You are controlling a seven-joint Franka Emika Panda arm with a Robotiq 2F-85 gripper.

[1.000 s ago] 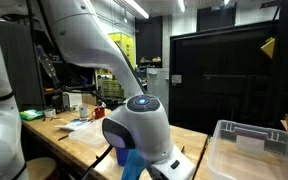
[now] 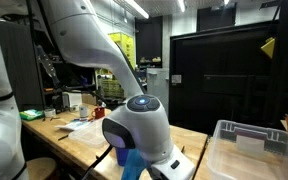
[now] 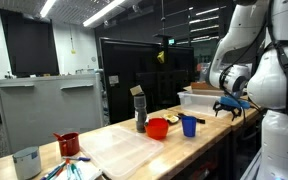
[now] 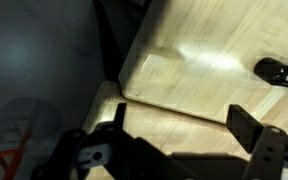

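Note:
My gripper stands open in the wrist view, its two dark fingers wide apart with only wooden tabletop below the gap. A black object with a rounded end [image 4: 276, 70] lies on the wood to the right, cut off by the frame's edge and clear of the fingers. In the second exterior view the gripper [image 3: 228, 104] hangs low at the right, near the table's end. A blue cup [image 3: 189, 127] stands on the table, left of the gripper in that view. The arm's white wrist hides the gripper's fingers in the first exterior view.
A clear plastic bin [image 2: 256, 152] stands to the arm's right. Elsewhere on the table are a red bowl [image 3: 157, 128], a tall dark container [image 3: 140, 110], a red cup [image 3: 69, 144], a white pot [image 3: 27, 162] and several markers [image 3: 82, 170]. The wrist view shows the table's edge [image 4: 126, 92].

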